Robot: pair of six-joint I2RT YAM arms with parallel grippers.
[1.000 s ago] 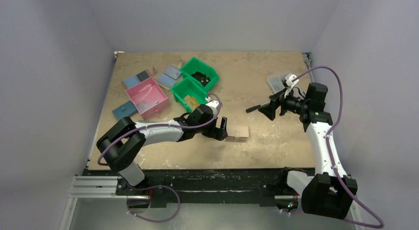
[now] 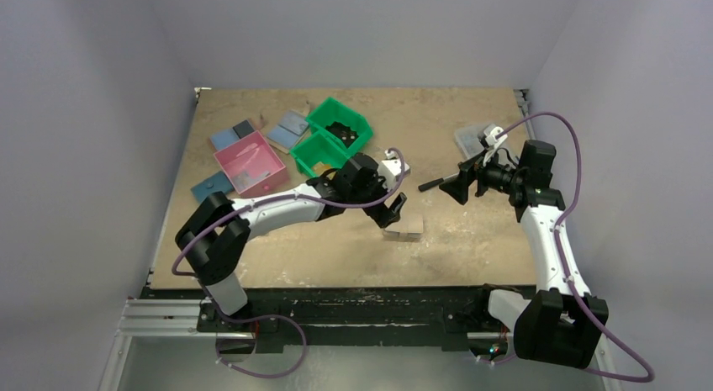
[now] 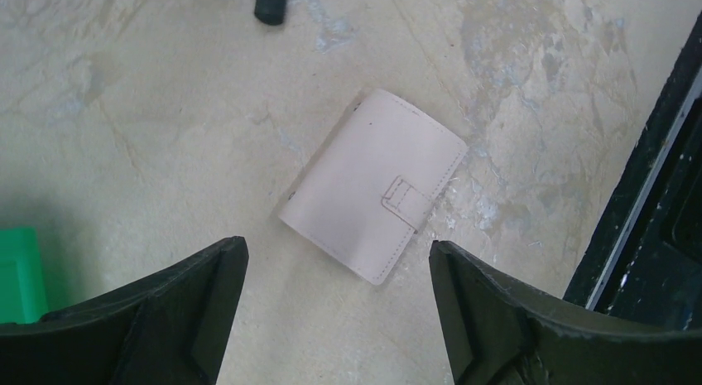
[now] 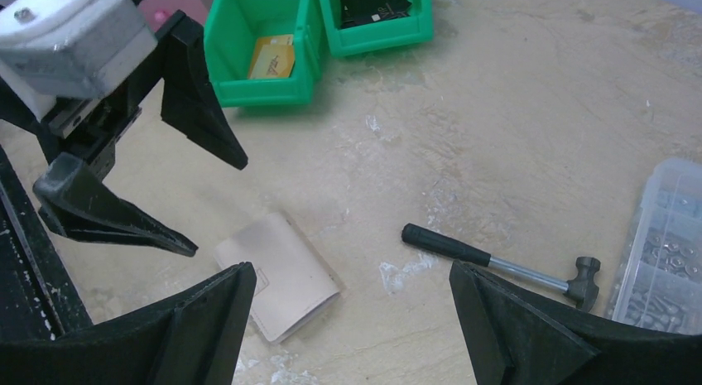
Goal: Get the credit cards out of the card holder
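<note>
A pale, closed card holder (image 2: 403,228) with a small stitched tab lies flat near the front middle of the table; it also shows centred in the left wrist view (image 3: 372,186) and low left in the right wrist view (image 4: 273,269). No cards are visible. My left gripper (image 2: 392,209) is above the holder's back-left side, fingers apart with nothing between them; in the left wrist view the holder lies between and beyond the fingertips. My right gripper (image 2: 456,190) hangs open to the holder's right rear, empty.
A hammer (image 4: 447,246) and a clear hardware box (image 4: 662,252) lie behind on the right. Two green bins (image 2: 316,154), a pink bin (image 2: 273,177) and blue flat pieces (image 2: 210,187) occupy the left and back-left. The front right is clear.
My left gripper has moved right and toward the back, rising over the card holder. The right arm is nearly still.
</note>
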